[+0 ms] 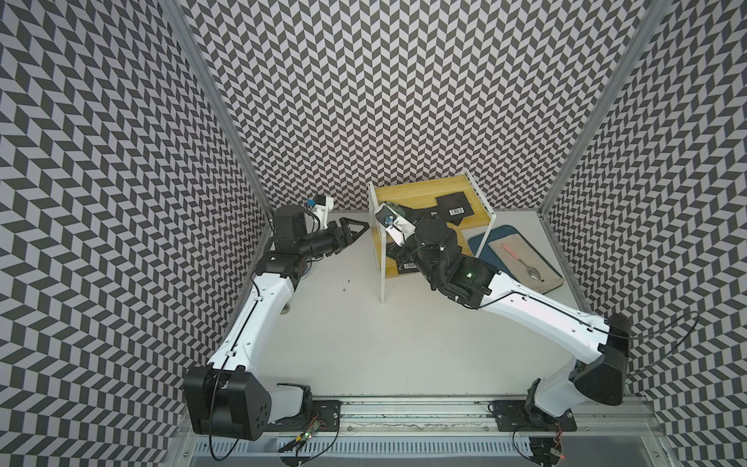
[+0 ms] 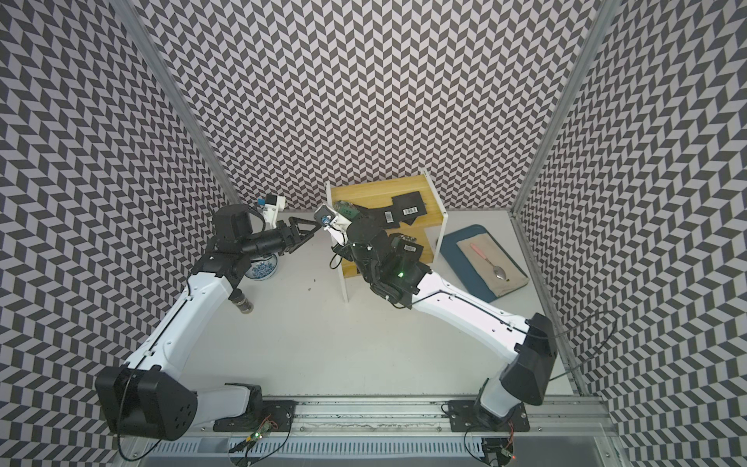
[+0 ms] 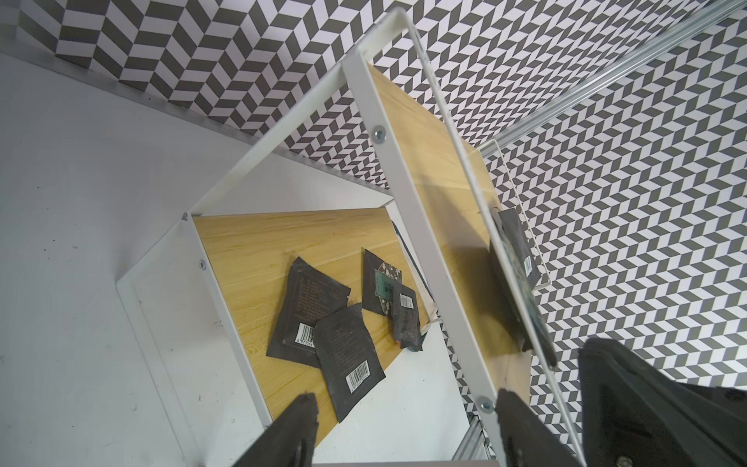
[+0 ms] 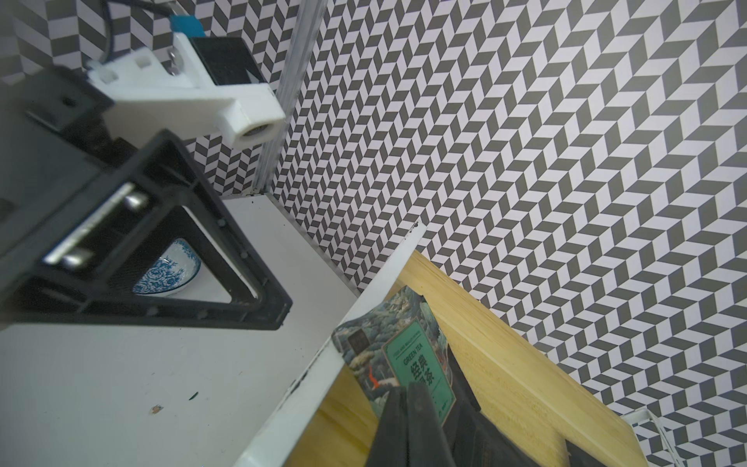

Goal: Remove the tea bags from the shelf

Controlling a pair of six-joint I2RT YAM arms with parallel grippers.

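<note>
Several dark tea bags lie on the two-level wooden shelf. On the upper board, a green-labelled tea bag leans over the white side rail, and black tea bags lie to its right. In the left wrist view, several more lie on the lower board, including a barcoded black bag. My right gripper is shut, its fingertips in front of the green bag with nothing visible between them. Beside the shelf's left side, my left gripper has its fingers apart and empty.
A blue-patterned bowl and a dark bottle stand by the left arm. On the right, a blue mat bears a beige board with a spoon. The front of the table is clear. My grippers are close together at the shelf's left rail.
</note>
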